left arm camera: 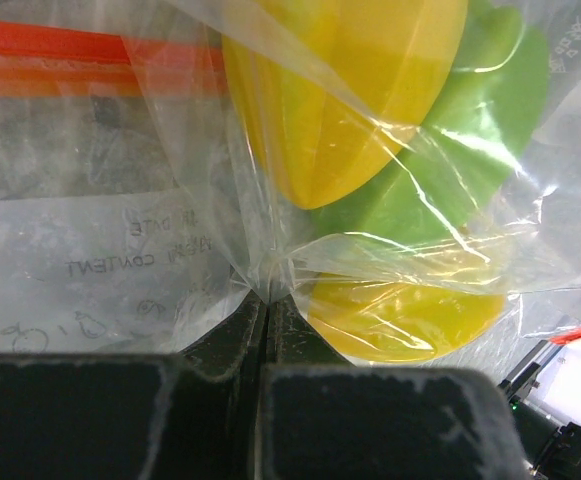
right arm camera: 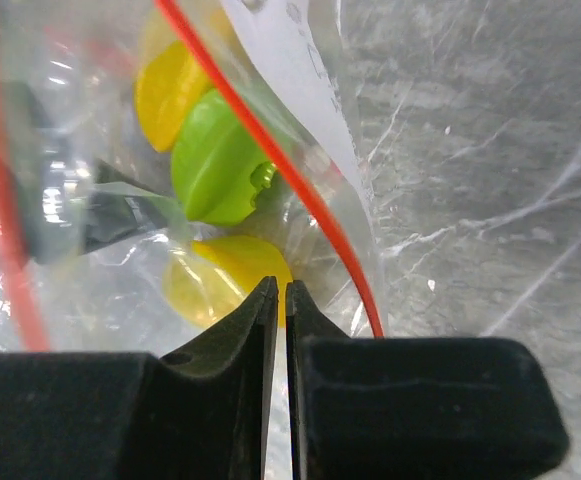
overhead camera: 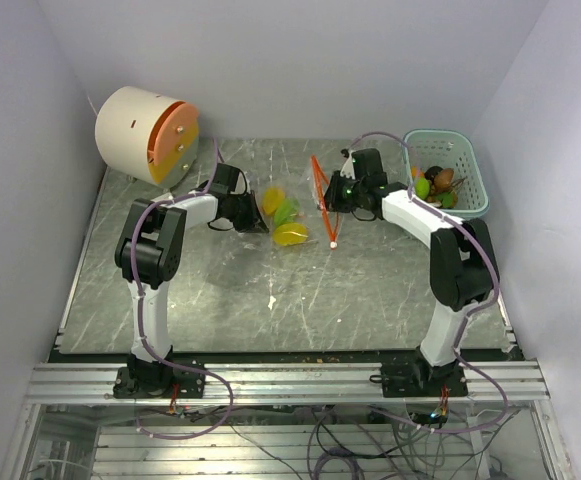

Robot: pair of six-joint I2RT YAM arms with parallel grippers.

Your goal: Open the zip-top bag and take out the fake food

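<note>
A clear zip top bag (right arm camera: 342, 235) lies mid-table, its orange-red zip edges (overhead camera: 330, 228) spread apart toward my right arm. Inside are two yellow food pieces (overhead camera: 290, 234) and a green pepper-like piece (right arm camera: 218, 165) between them. My left gripper is shut on the bag's clear plastic at its left end, beside the food. My right gripper is shut at the bag's mouth, between the two zip edges in the right wrist view, with nothing visible between its fingers. The lower yellow piece (right arm camera: 228, 280) shows just beyond its tips; contact cannot be judged.
A pale green basket (overhead camera: 448, 150) with several food pieces stands at the back right. At the back left lies a cream and orange cylinder (overhead camera: 140, 135). The front of the grey table (overhead camera: 300, 310) is clear.
</note>
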